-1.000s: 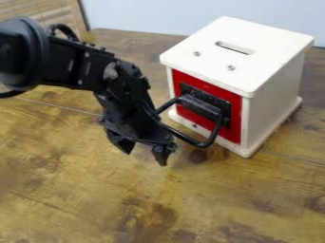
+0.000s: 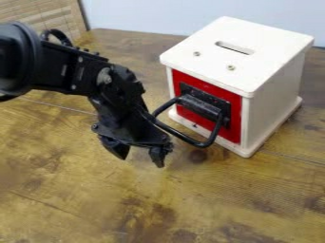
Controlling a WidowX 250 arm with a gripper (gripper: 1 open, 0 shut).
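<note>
A black robot arm reaches in from the left, its gripper (image 2: 135, 153) hanging low over the wooden table, fingers apart with nothing seen between them. To its right stands a white box (image 2: 265, 114) with a slot on top and a red front panel (image 2: 237, 93). A black fitting on that panel carries a looped black handle (image 2: 216, 130), which sticks out toward the gripper. The gripper is beside the handle's lower end, left of the box; whether they touch I cannot tell.
The wooden table (image 2: 216, 204) is clear in front and to the right. A white wall runs behind, and a light wooden panel stands at the back left.
The arm and gripper have shifted only slightly from where they were about a second ago. The box stands in the same place.
</note>
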